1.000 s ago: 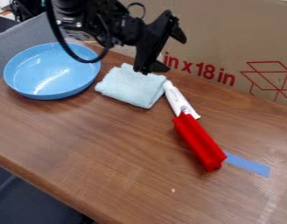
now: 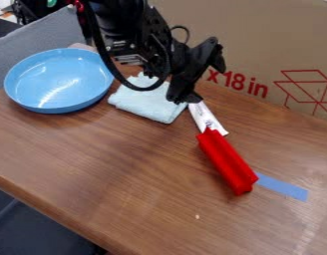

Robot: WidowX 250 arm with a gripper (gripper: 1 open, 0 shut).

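Note:
My black gripper [image 2: 185, 92] hangs open at the back of the table, its tips low over the right end of a folded pale blue cloth [image 2: 145, 103]; whether they touch it is unclear. A cleaver-like tool with a white part [image 2: 209, 121] and a red part [image 2: 227, 164] lies diagonally right of the cloth, just in front of the gripper. A blue plate [image 2: 56, 79] sits at the left.
A cardboard box [image 2: 279, 55] forms the back wall. A strip of blue tape [image 2: 281, 187] is on the wooden table [image 2: 140, 189], whose front middle is clear. A grey surface is at the upper left.
Compared with a second ago, my gripper has come down and slightly right toward the cloth's right end. Little has changed since about a second ago; the objects are where they were.

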